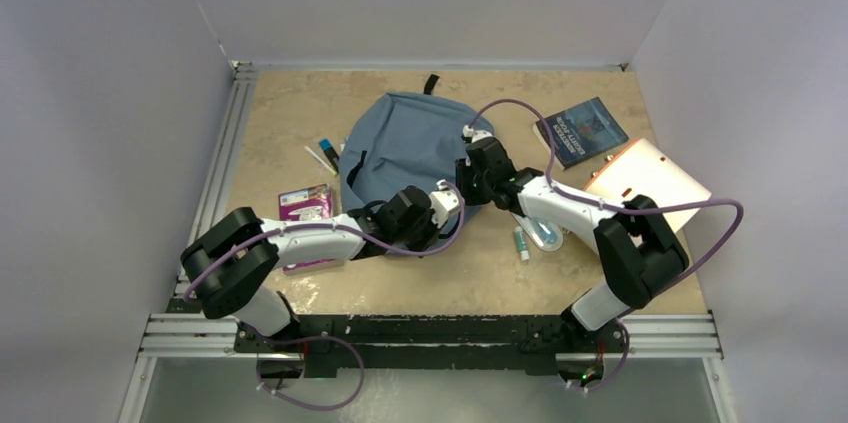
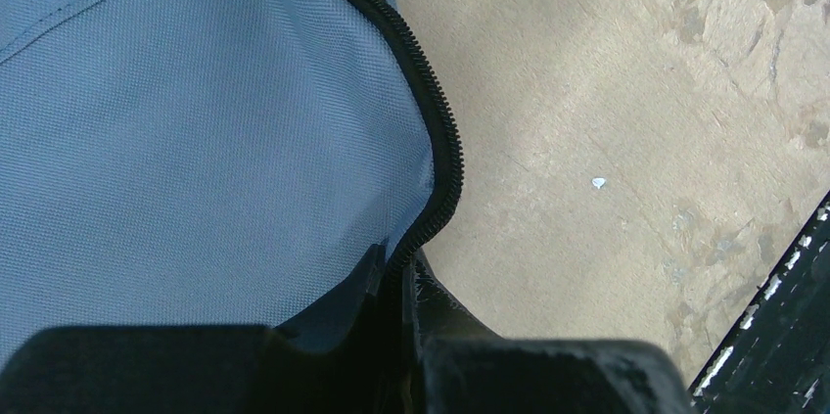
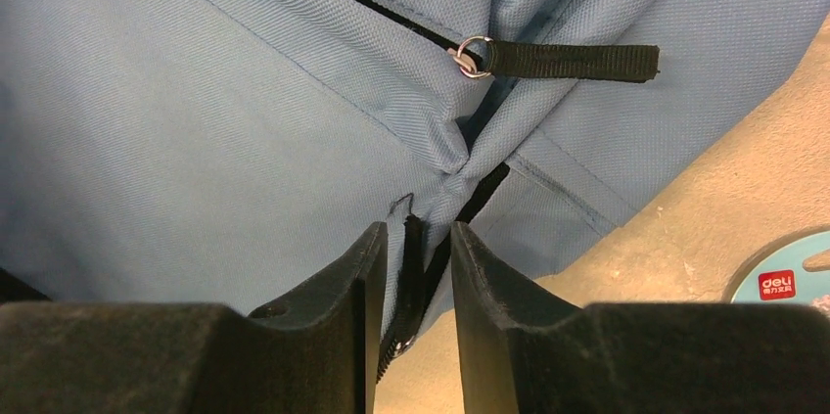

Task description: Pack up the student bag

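A blue fabric bag (image 1: 405,133) lies flat in the centre of the table. My left gripper is shut on the black zipper edge (image 2: 440,120) at the bag's near corner. My right gripper hovers over the bag's right part, part open, with a black zipper pull (image 3: 411,277) lying below and between its fingertips; whether it touches the pull I cannot tell. Another black pull tab (image 3: 577,62) on a ring lies higher on the bag in the right wrist view.
A dark book (image 1: 580,128) and white board (image 1: 650,173) lie at right. A glue stick (image 1: 521,246) and clear teal item (image 1: 543,236) are near the right arm. A pink book (image 1: 305,201) and pens (image 1: 328,153) lie at left. The front middle has bare table.
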